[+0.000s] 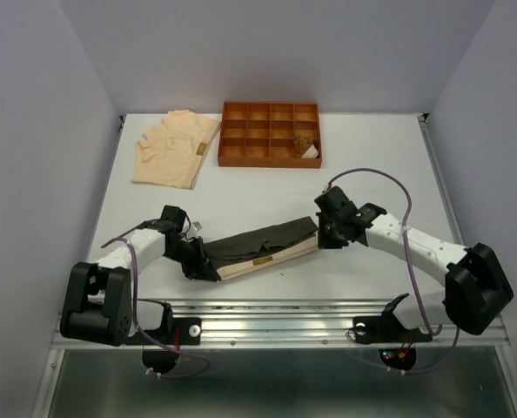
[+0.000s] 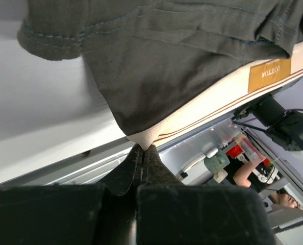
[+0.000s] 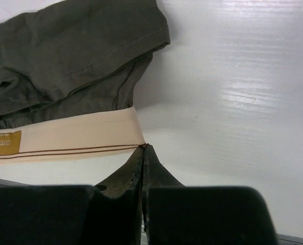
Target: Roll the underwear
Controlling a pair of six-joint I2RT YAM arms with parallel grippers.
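Note:
The dark grey underwear [image 1: 271, 237] lies folded into a long strip across the table, its cream waistband [image 3: 80, 133] along the near side. A tan label [image 2: 270, 73] sits on the waistband. My left gripper [image 1: 217, 277] is shut on the left corner of the waistband; in the left wrist view the cloth runs between the tips. At the other end, my right gripper [image 1: 321, 245] is shut on the right waistband corner, pinched at its tips [image 3: 145, 146]. The waistband stretches fairly straight between both grippers.
At the back left lies a pile of cream cloth [image 1: 173, 148]. An orange-brown compartment box [image 1: 225, 160] stands at the back centre, with a brown and white item in its right part. The table's right side is clear.

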